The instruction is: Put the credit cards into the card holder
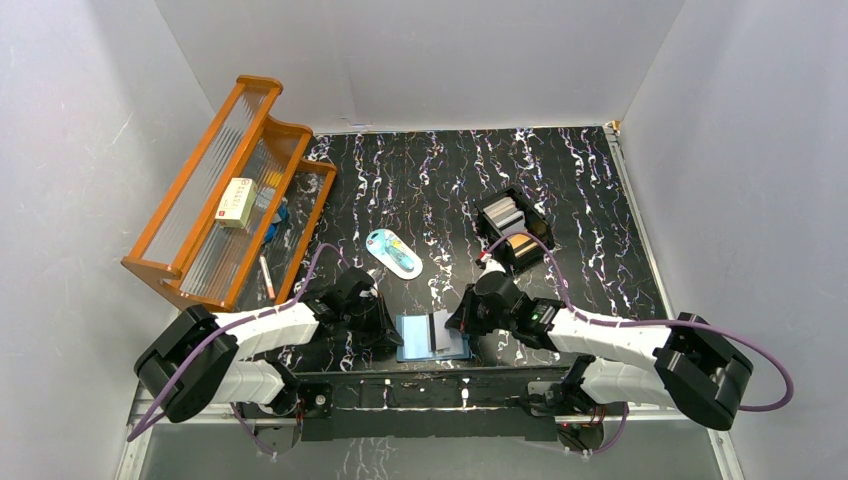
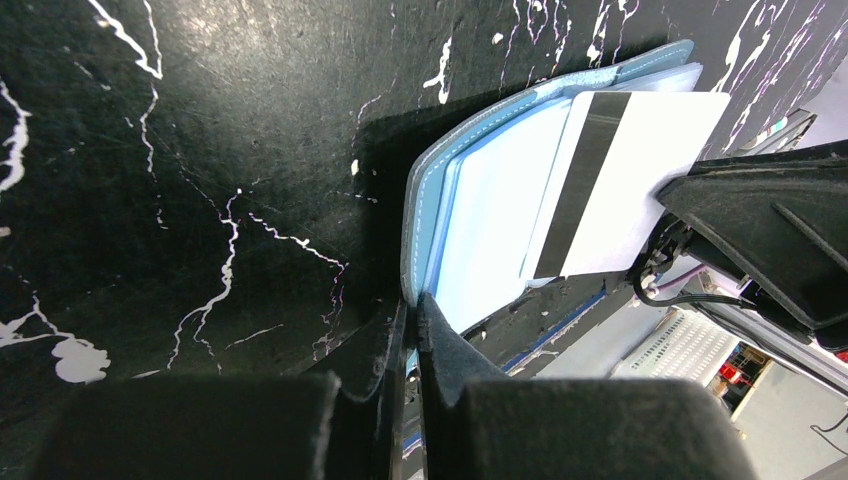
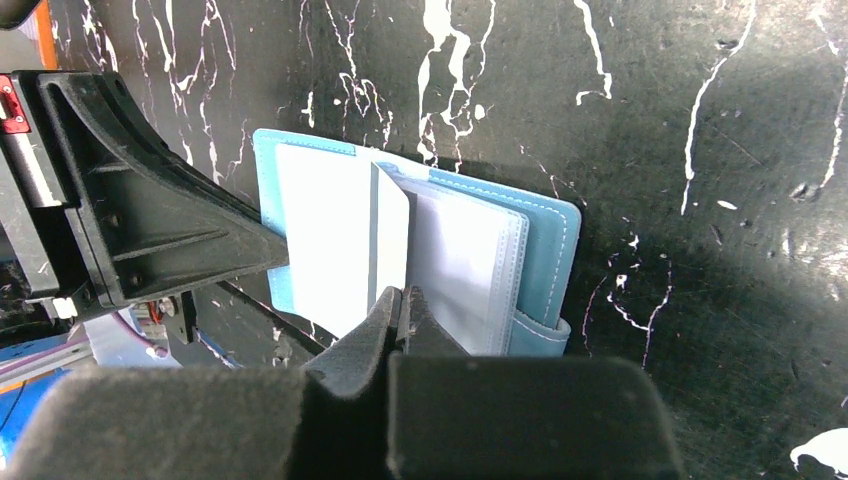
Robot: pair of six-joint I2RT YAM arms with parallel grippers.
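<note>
A light blue card holder [image 1: 413,338] lies open at the table's front middle, with a white inner sleeve and a white card bearing a dark stripe [image 2: 583,185]. My left gripper is shut at the holder's near edge in the left wrist view. My right gripper is shut, its tips at the lifted white card; whether it pinches that card's edge is unclear. The white card with the dark stripe is on the holder, at my right gripper's tips.
A black box [image 1: 536,213] with card-like stacks stands at back right. A blister pack [image 1: 394,254] lies mid-table. A wooden shelf [image 1: 180,270] stands on the left. The back middle is clear.
</note>
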